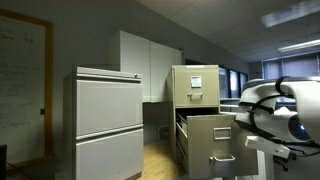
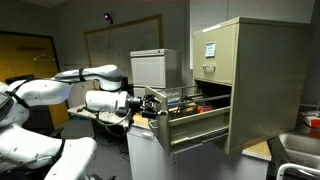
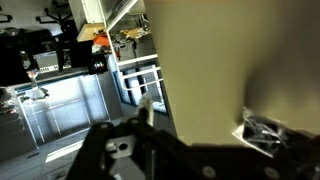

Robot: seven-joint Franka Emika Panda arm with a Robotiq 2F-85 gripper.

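Note:
A beige filing cabinet (image 2: 256, 85) has its lower drawer (image 2: 195, 127) pulled out, with items inside. The drawer front (image 1: 212, 146) carries a silver handle and faces the camera in exterior view 1. My gripper (image 2: 151, 104) is at the upper edge of that front, on the robot's side; whether it touches cannot be told. In the wrist view the beige panel (image 3: 225, 65) fills the middle and right, close beyond my open gripper. One finger shows dark at the panel's left edge. Nothing is visibly held.
A closed upper drawer (image 1: 196, 86) sits above the open one. To the left stands a white cabinet (image 1: 108, 125), with tall white cupboards (image 1: 147, 62) behind. Beside the beige cabinet is a wire rack (image 2: 298, 160). A wooden countertop shows between the cabinets.

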